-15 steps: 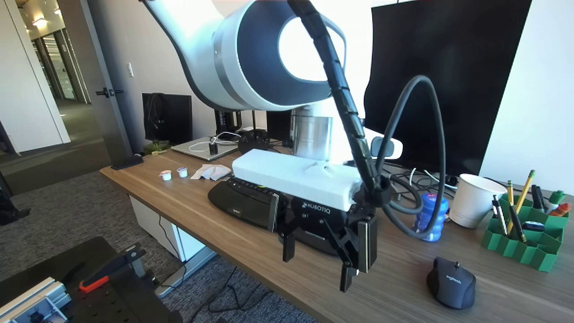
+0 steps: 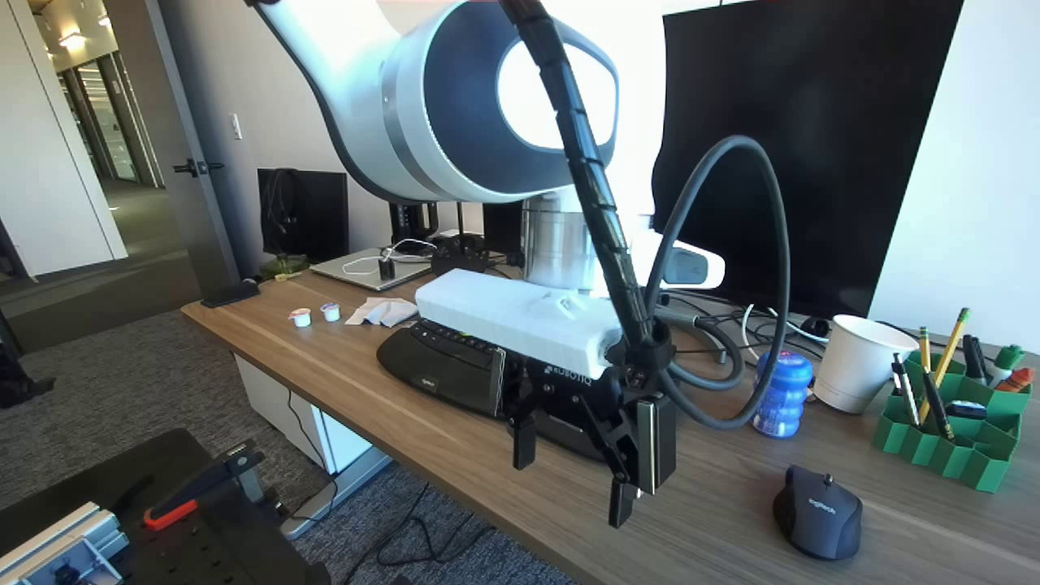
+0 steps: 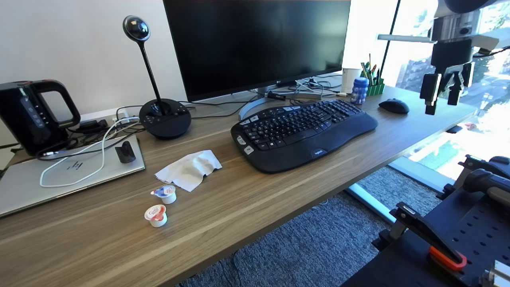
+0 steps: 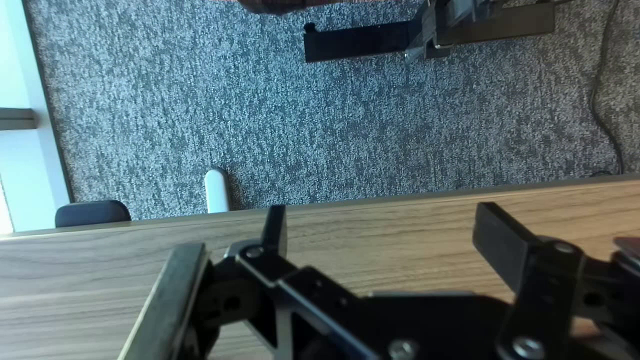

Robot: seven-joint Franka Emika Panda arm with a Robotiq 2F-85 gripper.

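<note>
My gripper (image 2: 572, 483) hangs over the front part of the desk, pointing down. Its two black fingers stand wide apart with only bare wood and carpet seen between them, so it is open and empty; the wrist view shows the gripper above the desk's front edge. A black keyboard (image 3: 306, 134) rests mid-desk, partly hidden behind the gripper in exterior view 1. Two small creamer cups, one with a reddish lid (image 3: 155, 215) and one with a bluish lid (image 3: 167, 194), sit near a crumpled white cloth (image 3: 189, 169).
To the right are a mouse (image 2: 819, 513), a blue bottle (image 2: 782, 394), a white cup (image 2: 861, 364) and a green pen holder (image 2: 951, 429). A large monitor (image 3: 258, 48) stands behind the keyboard. A laptop (image 3: 71, 174) with cables lies at the far left. Bare wood surrounds the creamers.
In exterior view 1 the gripper and its cable have shifted and turned slightly, the near finger moving a little left. The fingers remain apart. The desk items have not moved.
</note>
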